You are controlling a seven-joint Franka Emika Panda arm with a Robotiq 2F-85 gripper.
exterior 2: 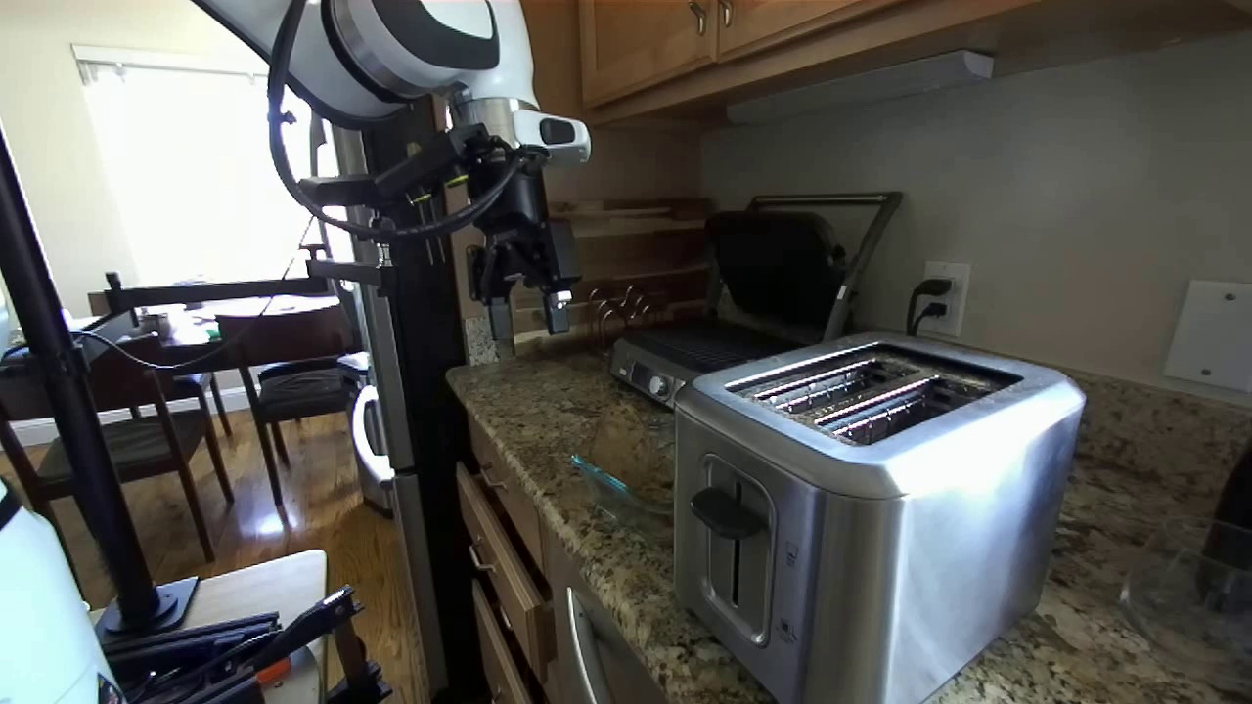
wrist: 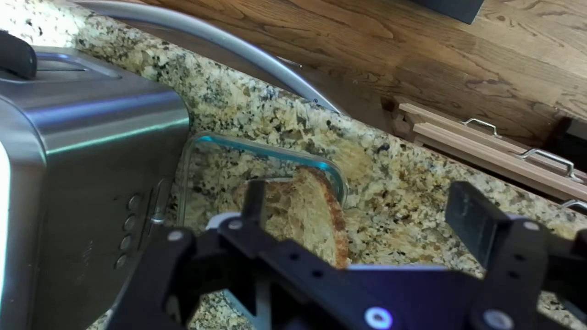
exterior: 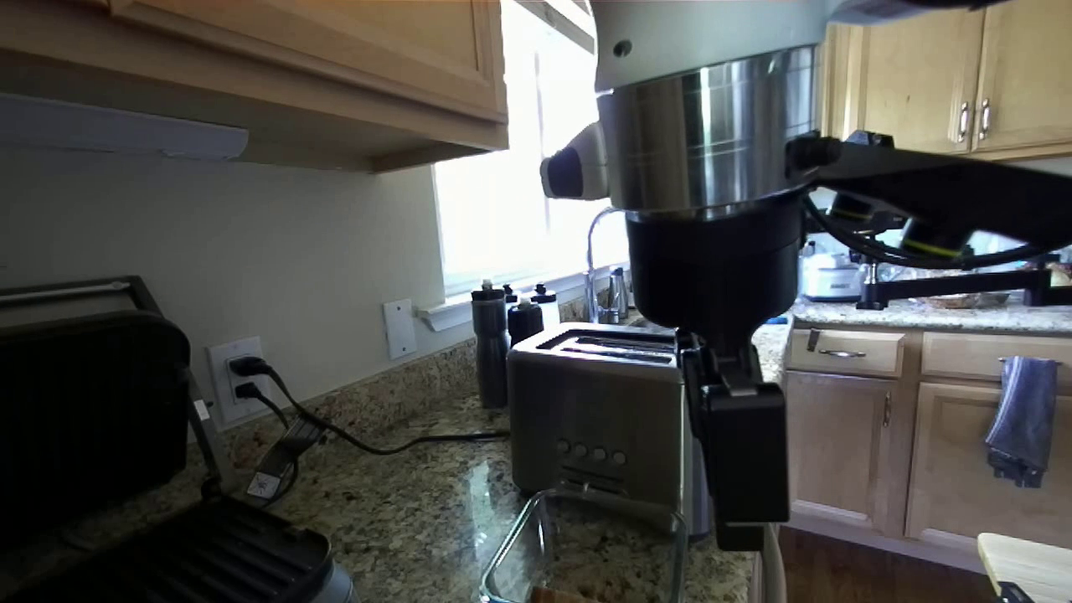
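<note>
A slice of bread (wrist: 316, 214) with a brown crust rests in a clear glass dish (wrist: 256, 145) on the granite counter, seen from above in the wrist view. Only the bread's top edge shows in exterior view 1, at the lower border of the glass dish (exterior: 538, 497). My gripper is open above the counter, its fingers wide apart and nothing held between them. In exterior view 2 the gripper (exterior 2: 528, 319) hangs well above the counter's front edge. Beside the dish stands a steel two-slot toaster (exterior 2: 857, 469), its slots looking empty.
An open grill press (exterior 2: 716, 340) stands toward the wall, its lid raised. Bottles (exterior: 490, 347) are behind the toaster. A power cord (exterior: 402, 447) runs along the counter. Below the counter, drawers (exterior 2: 505, 563) are pulled slightly out. Upper cabinets (exterior: 301, 50) overhang the wall side.
</note>
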